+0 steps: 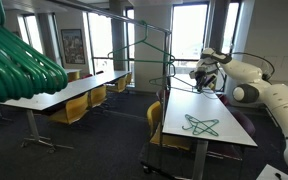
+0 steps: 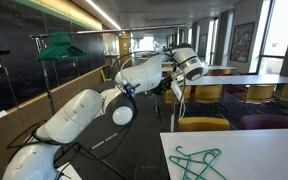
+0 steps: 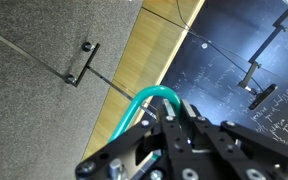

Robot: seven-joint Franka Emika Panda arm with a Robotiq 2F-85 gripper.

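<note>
In the wrist view a green hanger hook (image 3: 156,92) curves up from my gripper, which is shut on it. The hanger's lower part is hidden behind the gripper body. Seen from exterior view 1, my gripper (image 1: 204,76) is raised over the far end of the white table; what it holds is too small to make out there. More green hangers (image 1: 200,126) lie crossed on the near end of that table. One green hanger (image 1: 139,46) hangs on the metal rack, and several green hangers (image 1: 19,65) are bunched at the left.
A metal rack (image 1: 166,85) stands left of the white table. Yellow chairs (image 1: 154,115) are beside the table, with a second long table (image 1: 69,90) at the left. Carpet, a wooden ledge (image 3: 149,50) and a chalkboard (image 3: 244,60) show below the wrist camera.
</note>
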